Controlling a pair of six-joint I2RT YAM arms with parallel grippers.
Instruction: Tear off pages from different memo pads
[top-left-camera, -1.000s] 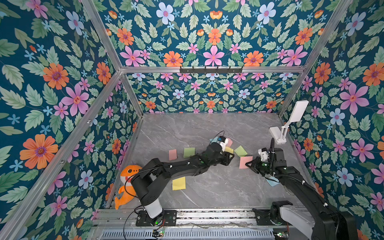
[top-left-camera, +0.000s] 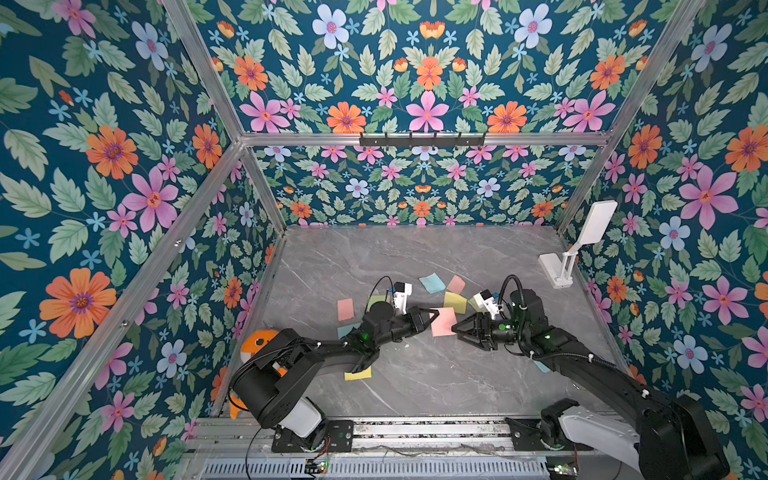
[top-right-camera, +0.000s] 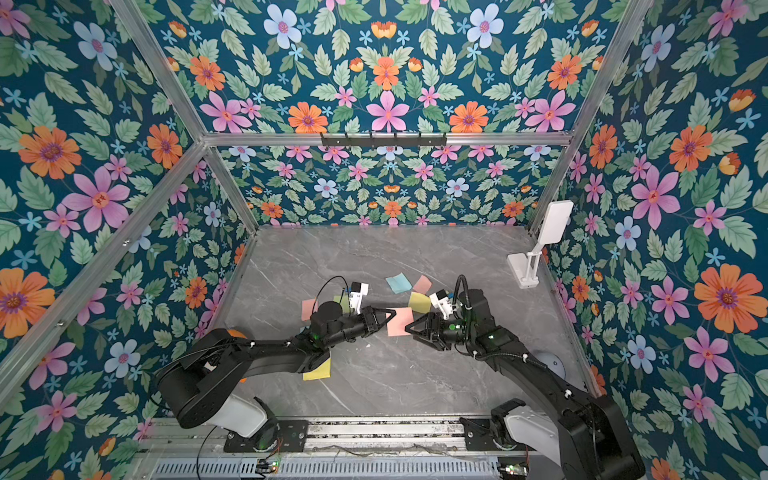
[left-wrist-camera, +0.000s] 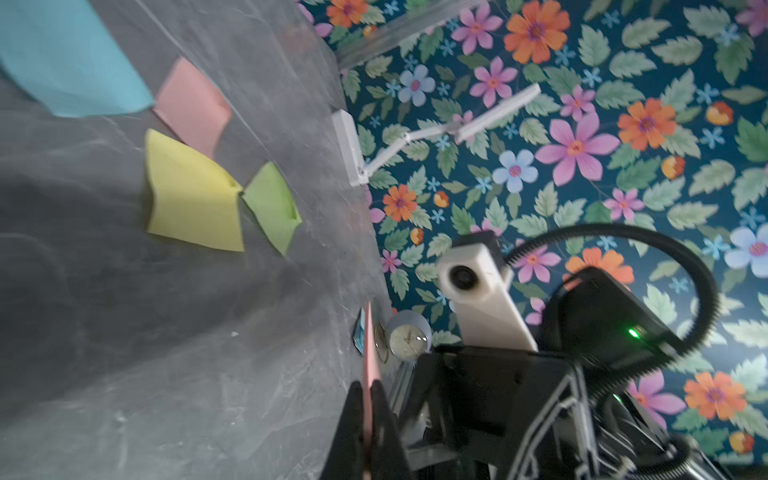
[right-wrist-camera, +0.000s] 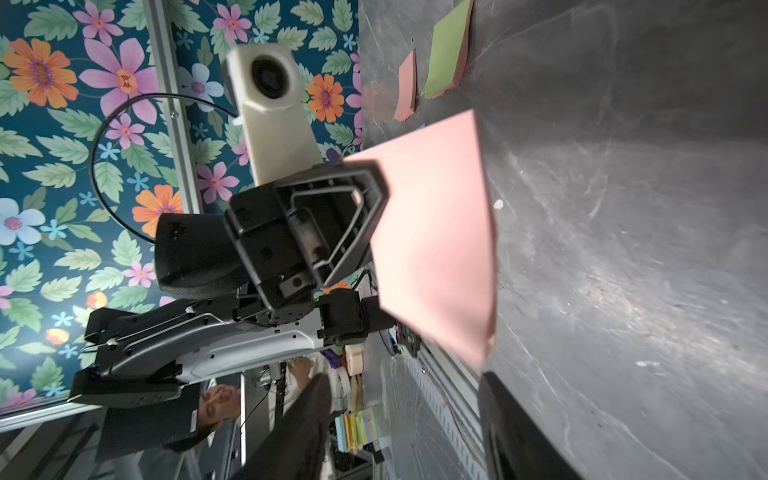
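Observation:
A pink memo sheet (top-left-camera: 443, 322) hangs above the table, between the two arms. My left gripper is shut on its edge; the sheet shows edge-on between the fingertips. In the right wrist view the pink sheet (right-wrist-camera: 432, 232) faces the camera, and whether it is one page or several is unclear. My right gripper stands apart from it, its fingers parted and nothing between them. Beyond lie a yellow sheet (left-wrist-camera: 192, 196), a curled green one (left-wrist-camera: 273, 206), a pink one (left-wrist-camera: 192, 104) and a teal one (left-wrist-camera: 72, 56).
Left of centre lie another pink note (top-left-camera: 345, 309), a green one (right-wrist-camera: 448, 52) and, nearer the front, a yellow one (top-right-camera: 317, 369). A white lamp (top-left-camera: 592, 225) stands at the right, an orange plush (top-left-camera: 257, 342) at the left. The rear table is mostly clear.
The pink sheet went from the right gripper to the left one. The left gripper drew back leftward with it, while the right arm came in toward the middle and its fingers parted.

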